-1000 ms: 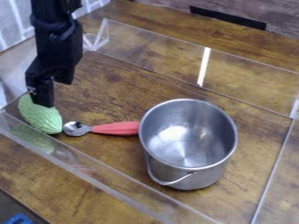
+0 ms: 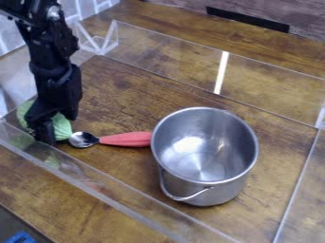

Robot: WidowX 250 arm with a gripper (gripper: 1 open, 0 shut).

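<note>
My black gripper (image 2: 46, 123) is low at the left, open, its fingers down over a green textured object (image 2: 28, 111), which is partly hidden behind them. A spoon with a red handle (image 2: 124, 139) lies just to the right, its metal bowl near the fingertips. A steel pot (image 2: 203, 157) with a wire handle stands to the right of the spoon.
Clear plastic walls surround the wooden work surface (image 2: 152, 81). The area behind the spoon and pot is bare. A dark blue item sits at the lower left corner.
My gripper has moved down onto the green object, now covering much of it. The spoon and pot have not moved.
</note>
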